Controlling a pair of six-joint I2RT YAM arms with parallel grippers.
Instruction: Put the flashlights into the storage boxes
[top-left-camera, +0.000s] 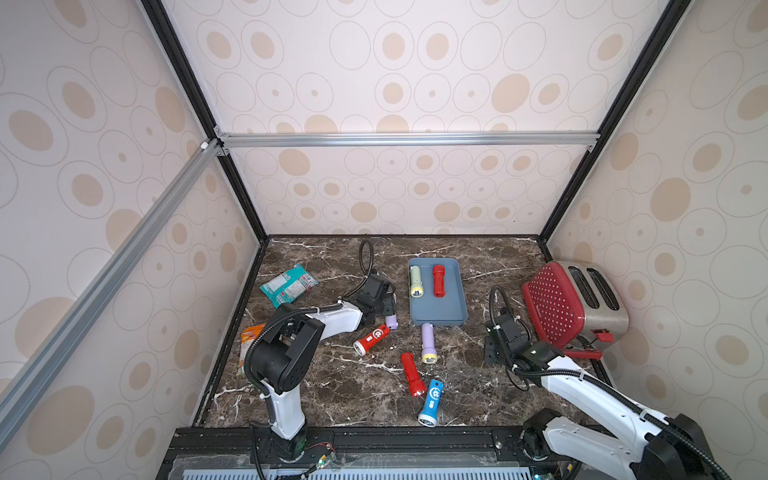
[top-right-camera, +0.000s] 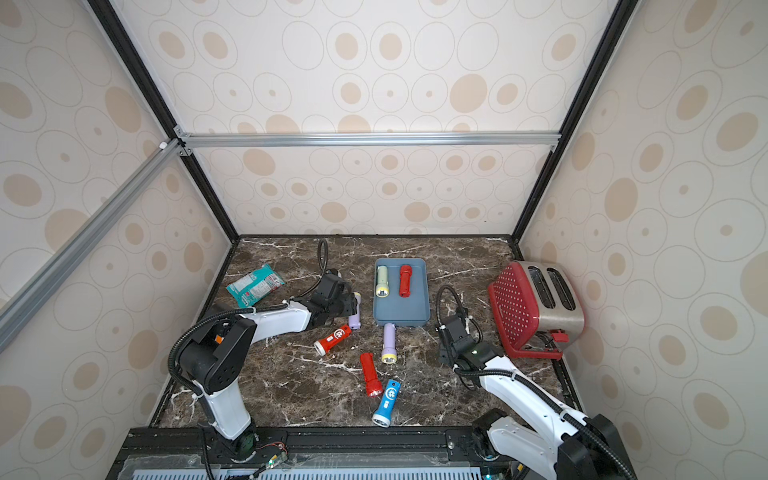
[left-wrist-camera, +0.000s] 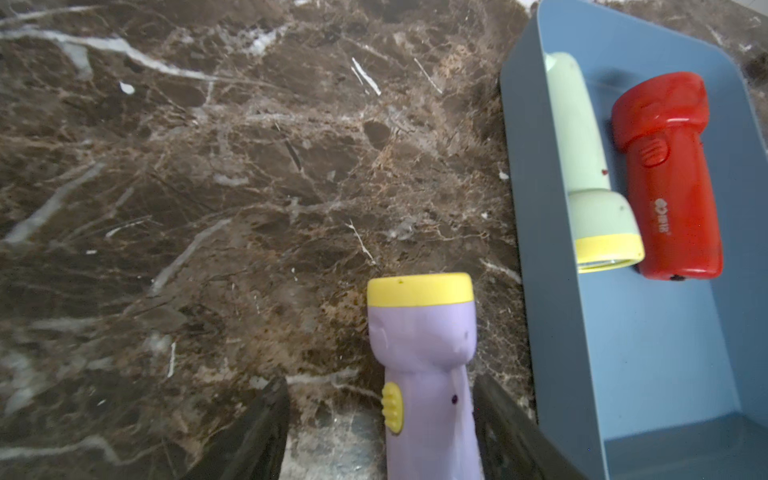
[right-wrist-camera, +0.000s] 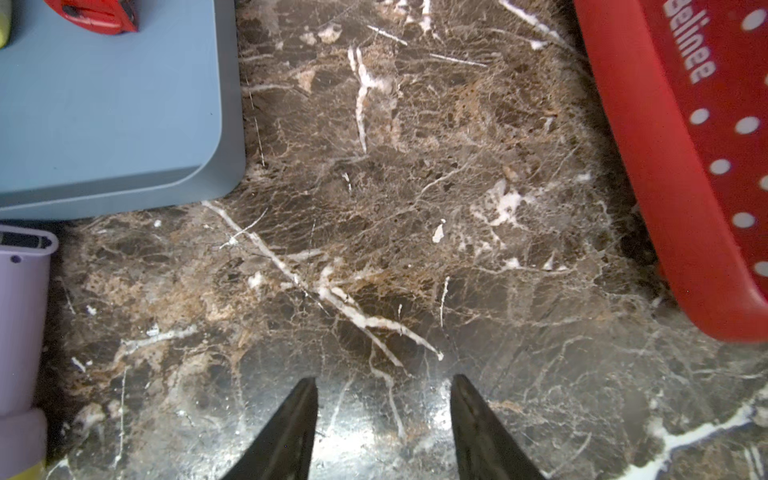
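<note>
The blue box (left-wrist-camera: 664, 344) holds a pale green flashlight (left-wrist-camera: 596, 224) and a red one (left-wrist-camera: 672, 200). My left gripper hangs around a lilac flashlight (left-wrist-camera: 424, 336) left of the box, fingers part open on either side; contact is unclear. My right gripper is open over bare marble right of the box. Another lilac flashlight (top-left-camera: 429, 340) lies in front of the box. A red-and-white flashlight (top-left-camera: 370, 340), a red one (top-left-camera: 412, 373) and a blue one (top-left-camera: 433, 400) lie toward the front.
A red toaster (top-left-camera: 560, 304) stands at the right, near my right arm. A teal packet (top-left-camera: 289, 284) and a partly hidden orange packet (top-left-camera: 249, 336) lie at the left. The back of the table holds the blue box and the teal packet.
</note>
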